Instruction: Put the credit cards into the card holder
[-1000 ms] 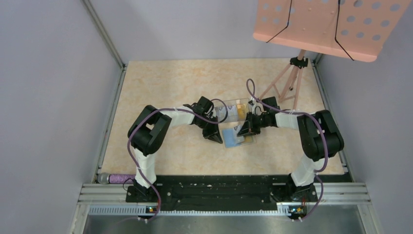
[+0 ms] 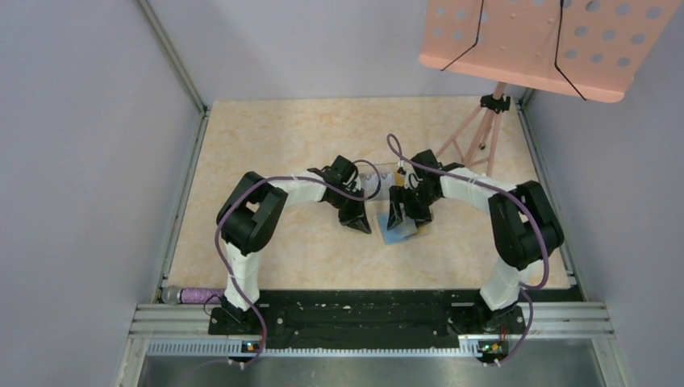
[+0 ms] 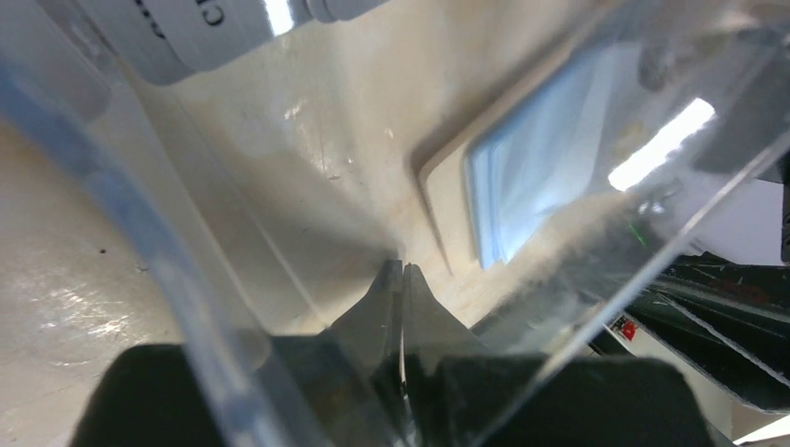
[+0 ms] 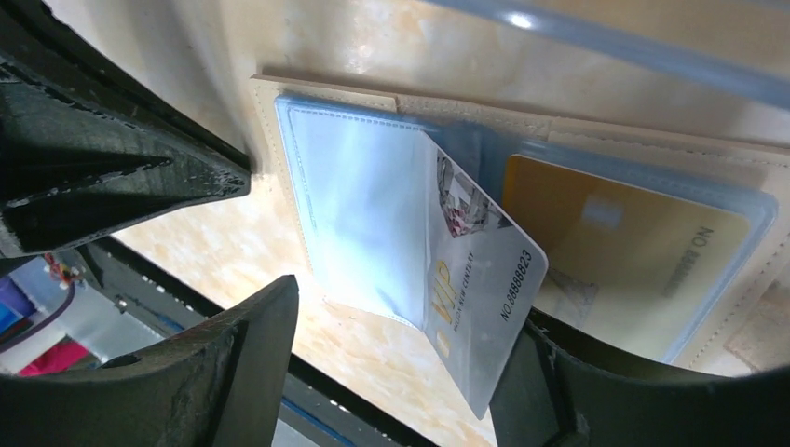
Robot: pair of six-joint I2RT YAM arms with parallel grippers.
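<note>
The card holder [image 4: 363, 233] lies opened on the table, a pale blue sleeve at left and a clear pocket with a gold card [image 4: 643, 242] at right. Tilted over the middle is the silver VIP card [image 4: 475, 279], its lower corner sticking out past the holder's edge, not flat in a pocket. My right gripper stands open above the holder; the card is near its right finger, not clamped. My left gripper is shut with nothing visible between its tips, beside the holder's left edge.
Behind the holder stands a clear box [image 2: 373, 184] with silver cards in it; its transparent wall [image 4: 633, 51] crosses the right wrist view. A pink stand [image 2: 484, 129] is at the back right. The table's left and front areas are bare.
The right gripper has shifted left. The card now leans with its face showing. The holder has slid slightly to the right.
</note>
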